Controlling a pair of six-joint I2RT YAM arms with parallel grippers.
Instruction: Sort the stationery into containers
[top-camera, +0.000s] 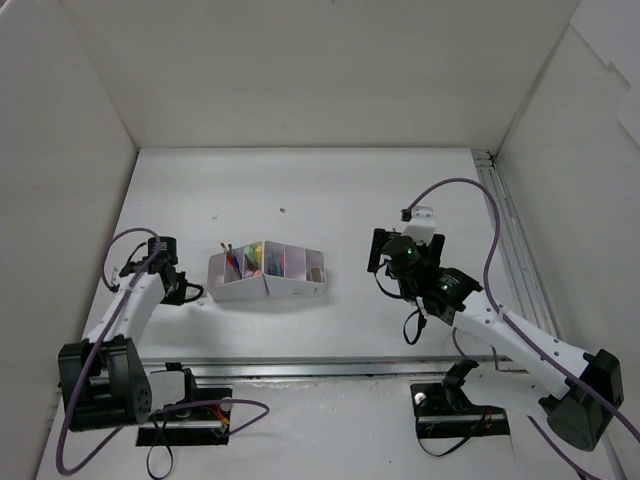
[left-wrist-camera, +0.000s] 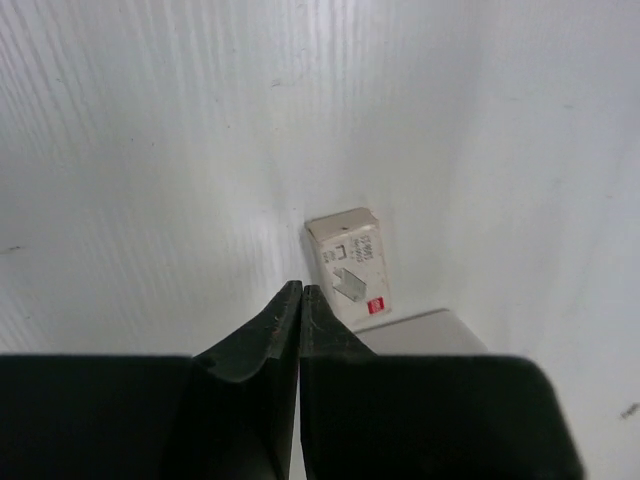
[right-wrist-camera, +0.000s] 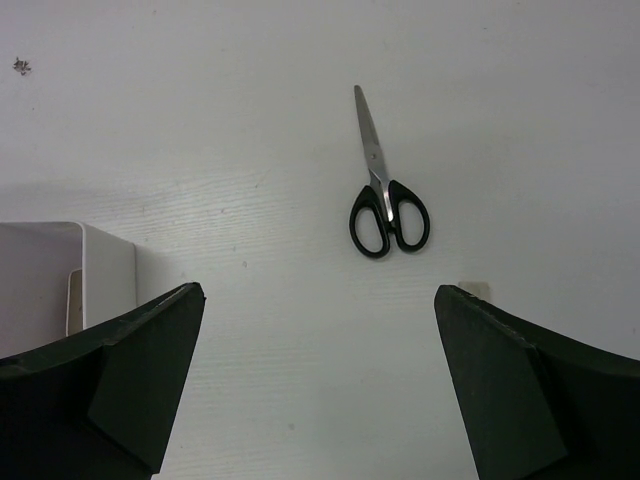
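Note:
A small staple box with printed lettering and a red mark lies on the table in the left wrist view. It is just beyond the tips of my left gripper, whose fingers meet with nothing between them. Scissors with black handles lie flat on the table in the right wrist view, blades pointing away. My right gripper is open and empty; a small pale block is partly hidden behind its right finger. Two white containers, a left one and a right one, stand side by side in the top view.
A corner of a white container sits close beside the staple box. Pens stick up from the left container. At the left of the right wrist view rises a container wall. The back of the table is clear.

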